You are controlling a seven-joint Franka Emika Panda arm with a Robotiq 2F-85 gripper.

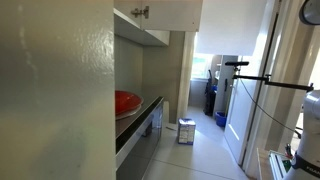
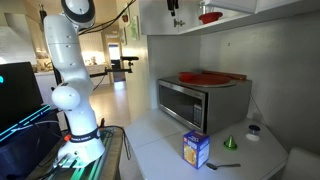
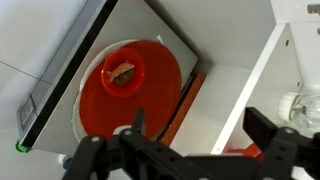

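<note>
In the wrist view my gripper stands open, its dark fingers spread wide with nothing visible between them. It looks down on a red bowl with a small brownish thing in it. That bowl sits on a wide, round red tray on top of the microwave. The gripper is apart from both. In exterior view 1, only part of the red tray shows past the grey panel. The arm rises at the left in exterior view 2.
An open cabinet shelf lies right of the tray, holding a clear container and something red. Red cookware shows up there too. Below, a blue box, spoon and green cone stand on the white counter.
</note>
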